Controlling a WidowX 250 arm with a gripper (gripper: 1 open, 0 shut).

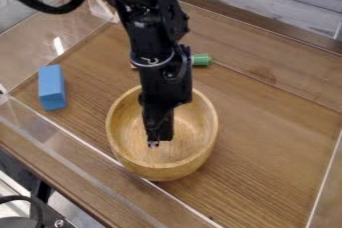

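A large tan round bowl point(181, 157) sits in the middle of the wooden surface. My black gripper point(159, 134) hangs inside it, fingertips low near the middle of the bowl. The gripper looks shut, with nothing seen between its fingers. The arm hides part of the bowl's back rim and inside.
A blue block point(52, 87) lies to the left of the bowl. A small green object point(201, 60) lies behind the arm. The right side of the wooden surface point(281, 132) is clear, with raised edges around it.
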